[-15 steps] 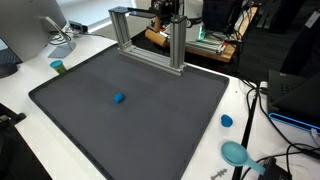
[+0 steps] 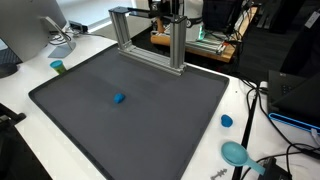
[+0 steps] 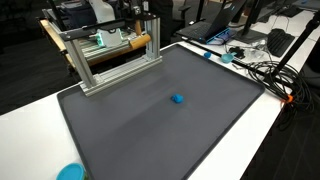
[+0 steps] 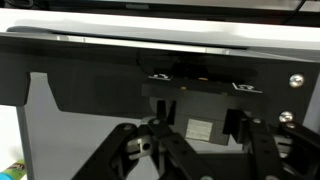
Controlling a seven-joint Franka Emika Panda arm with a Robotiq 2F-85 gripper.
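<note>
In the wrist view the gripper faces a long black panel [image 4: 90, 80], its two fingers apart with a dark piece bearing a pale label [image 4: 199, 130] between them. The gripper appears shut on that piece, whose full shape is hidden by the dark surroundings. Seen from outside, a silver frame [image 2: 178, 45] stands at the far edge of the grey board [image 2: 130, 115]. The arm is at the top of this frame, partly cut off by the image edge. In exterior view 2 the same frame [image 3: 120, 73] stands at the upper left.
A small blue object [image 2: 119, 98] lies on the board. Another blue piece [image 2: 227, 121] and a turquoise round item [image 2: 240, 155] rest on the white table to the right, near loose cables. A green roll [image 2: 58, 67] stands at the far left. Most of the board is clear.
The dark arm parts above the frame have shifted slightly at the top edge of exterior view 1. Objects on the board and table have not moved.
</note>
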